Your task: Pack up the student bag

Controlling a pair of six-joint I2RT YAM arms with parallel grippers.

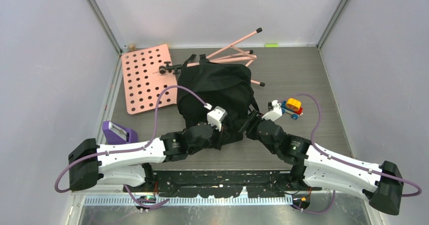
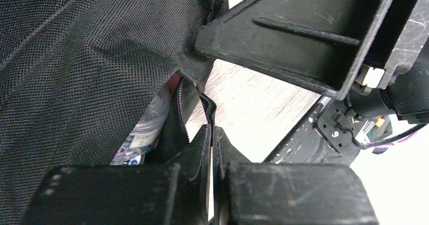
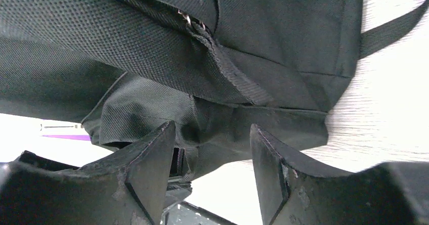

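Note:
The black bag (image 1: 212, 81) fills the middle of the table. In the left wrist view my left gripper is shut on a thin black zipper pull tab (image 2: 207, 103); beside it the bag's opening shows a plastic container (image 2: 149, 121) inside and an open zipper edge (image 2: 181, 108). My right gripper is part open just over the bag's front side, nothing between its fingers. In its view a fabric zipper tab (image 3: 227, 68) lies on the bag above the fingertips.
A pink pegboard (image 1: 144, 78) with folded stand legs (image 1: 238, 58) lies behind and left. A purple object (image 1: 119, 134) is at left, a toy vehicle (image 1: 293, 108) at right. Bare table shows right of the bag.

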